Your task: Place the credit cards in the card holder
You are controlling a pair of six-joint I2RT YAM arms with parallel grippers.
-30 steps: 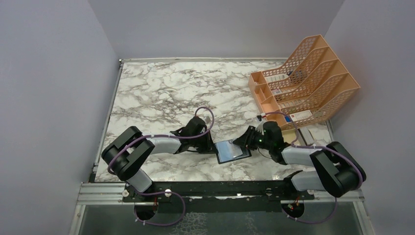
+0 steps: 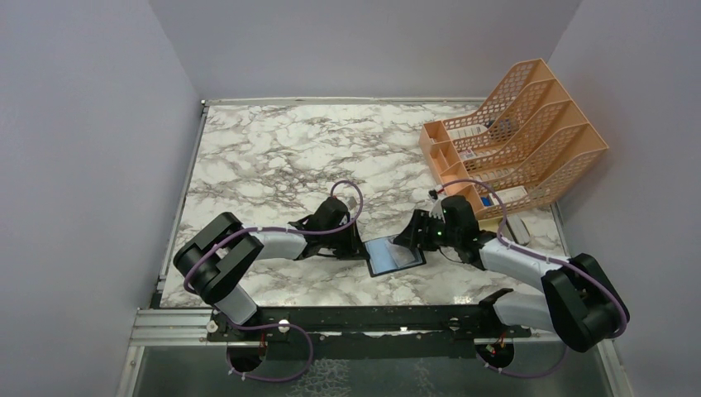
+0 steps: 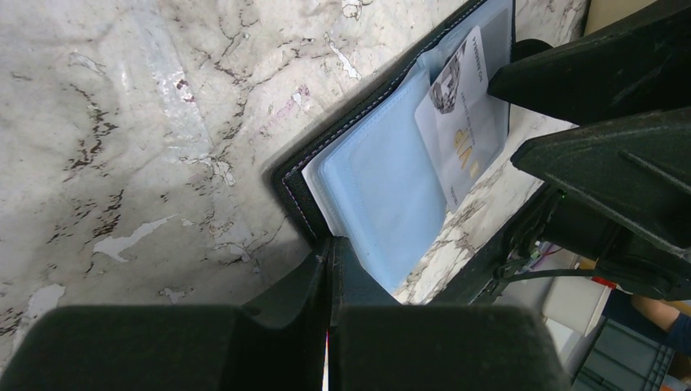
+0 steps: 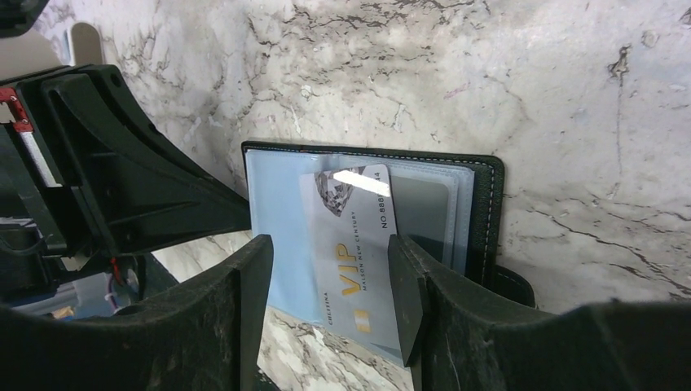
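The card holder (image 2: 380, 255) lies open on the table between both arms, with a dark stitched border and pale blue sleeves. A white card (image 4: 353, 244) with gold "VIP" print and a black-and-white picture rests slightly slanted on it. How much of the card is under a clear sleeve I cannot tell. My left gripper is shut at the holder's left edge; whether the thin edge is between its fingertips is hidden. My right gripper stands open over the card, its right fingertip (image 4: 399, 247) close to or touching the card's long edge.
An orange organizer (image 2: 529, 124) with several compartments fills the back right of the table. The marble table (image 2: 306, 149) is bare behind and to the left of the arms.
The right wrist has shifted a little and turned, and the card looks more slanted on the holder. The left arm has barely moved, still at the holder's left edge.
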